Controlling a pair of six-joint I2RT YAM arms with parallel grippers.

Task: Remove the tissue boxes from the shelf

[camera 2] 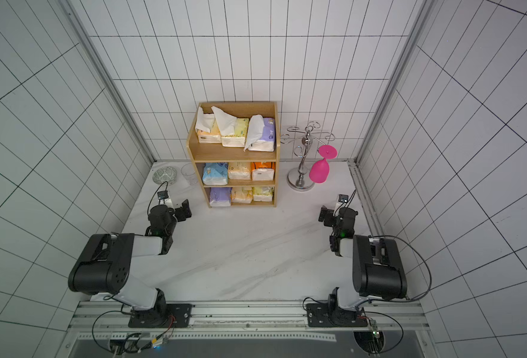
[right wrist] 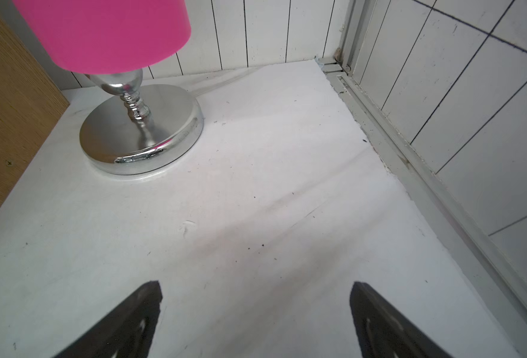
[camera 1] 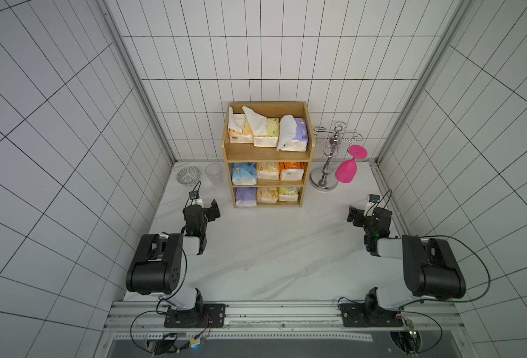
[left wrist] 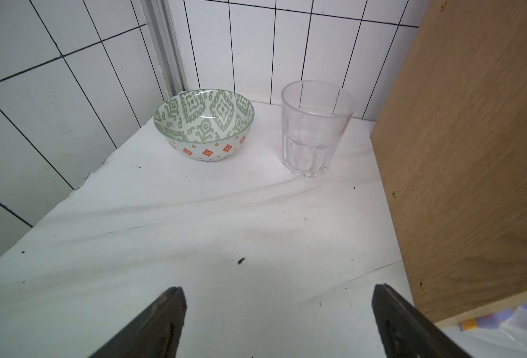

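In the top views a wooden shelf (camera 1: 266,154) stands at the back centre with tissue packs on three levels. The top holds an orange pack (camera 1: 240,136), a yellow pack (camera 1: 266,138) and a purple one (camera 1: 297,136); the middle holds blue (camera 1: 244,173), beige (camera 1: 268,170) and orange-white ones (camera 1: 292,171); the bottom holds lilac (camera 1: 246,196), tan (camera 1: 267,194) and pale yellow ones (camera 1: 287,194). My left gripper is open and empty, left of the shelf. My right gripper is open and empty, to the shelf's right.
A patterned bowl (left wrist: 206,146) and a clear glass (left wrist: 311,149) sit left of the shelf. A chrome stand (right wrist: 138,149) with a pink cup (camera 1: 345,170) is right of it. The table in front of the shelf is clear. Tiled walls enclose both sides and back.
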